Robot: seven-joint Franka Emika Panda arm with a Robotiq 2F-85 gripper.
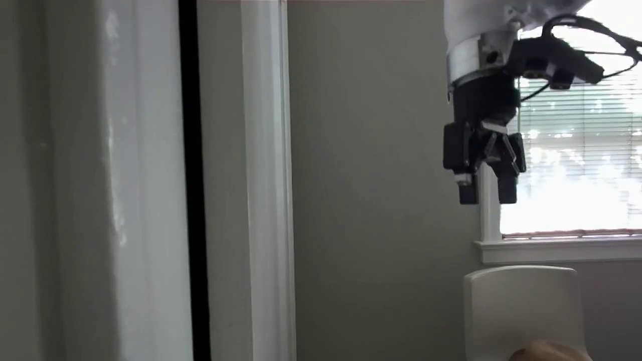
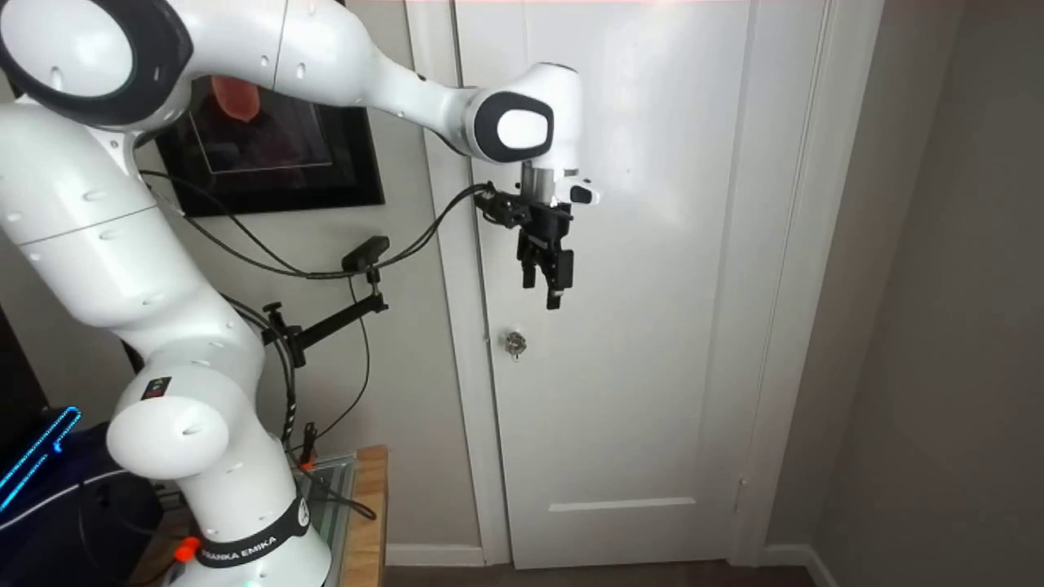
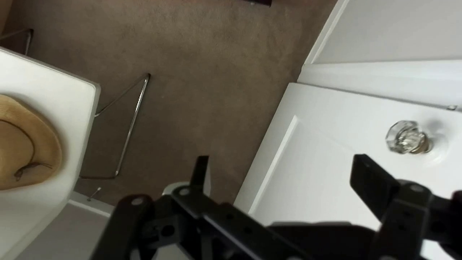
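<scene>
Pointing downward in front of the white door (image 2: 626, 391), my gripper (image 2: 541, 295) hangs above the level of the glass knob (image 2: 515, 343). Its two black fingers stand apart, open, with nothing between them; in exterior view 1 the gripper (image 1: 488, 195) shows against the wall and window. From the wrist, the faceted clear knob (image 3: 406, 138) appears at the right, beyond the right finger and not touching it. The wrist view also shows the gripper over the carpet and door panel. The door looks closed in exterior view 2.
A white chair (image 3: 75, 93) with a tan hat (image 3: 41, 147) on it stands to the left in the wrist view. A camera on a black bracket (image 2: 338, 323) is mounted beside my arm. Cables loop from the wrist. The carpet (image 3: 195, 99) below is mostly bare.
</scene>
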